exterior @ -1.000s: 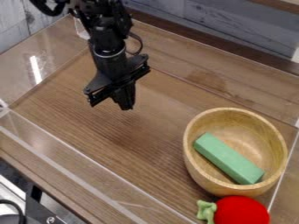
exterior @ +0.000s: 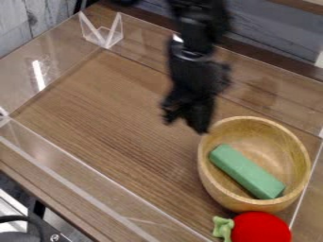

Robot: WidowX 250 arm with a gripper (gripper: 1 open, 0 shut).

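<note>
My gripper (exterior: 192,118) is a dark, motion-blurred shape above the middle-right of the table, just up and left of the wooden bowl (exterior: 288,149); whether it is open or shut is too blurred to tell. A green block (exterior: 246,173) lies inside the bowl. A red tomato-like object (exterior: 263,230) with a green top sits below the bowl at the bottom edge.
The wooden table (exterior: 89,123) is clear across the left and middle. A clear plastic object (exterior: 104,28) stands at the back left. A dark cable runs at the bottom left, and a wall borders the back.
My arm and gripper have moved to the right, from the middle-left of the table toward the bowl. The bowl, block and red object have stayed put.
</note>
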